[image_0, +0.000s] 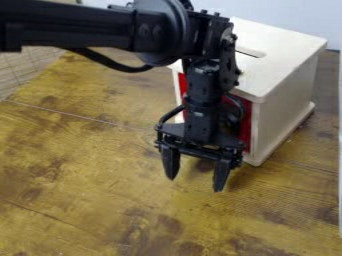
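My black gripper (195, 175) hangs pointing down in front of a pale wooden box (281, 100), its two fingers apart with nothing between them. The box has a slot in its top and a red front panel (245, 130), largely hidden behind my arm and wrist.
The wooden tabletop (94, 190) is clear to the left and in front of the gripper. A light mat or floor shows beyond the table at the upper left. A pale edge runs down the far right.
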